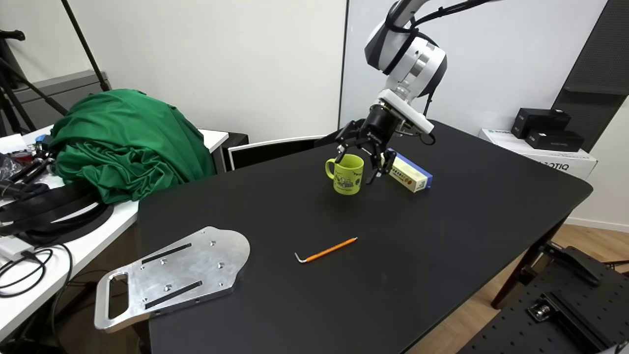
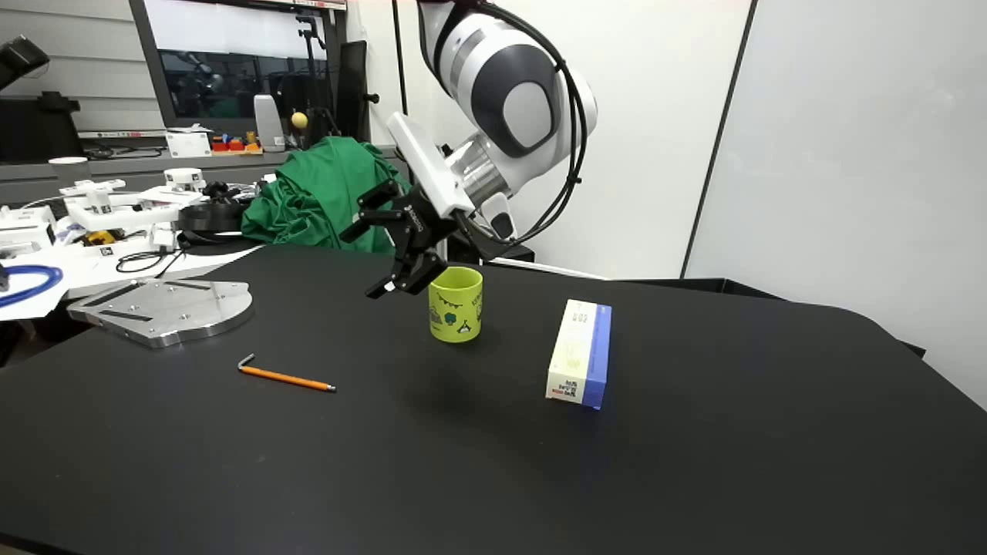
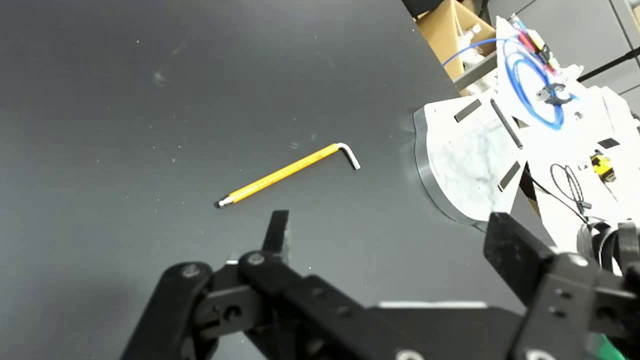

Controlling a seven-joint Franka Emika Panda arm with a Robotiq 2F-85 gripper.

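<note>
My gripper is open in the air near the lime-green mug, its fingers spread with nothing between them. The mug stands upright; exterior view 1 has the gripper overlapping it, and whether they touch I cannot tell. An orange hex key with a bent silver end lies on the black table, well apart from the gripper. In the wrist view, the same hex key shows beyond the fingers. A cream and blue box lies on the table to the mug's right.
A silver metal plate with a handle sits at the table's left edge. Beside the table, green cloth is heaped on a cluttered white bench. The front and right of the black table are bare.
</note>
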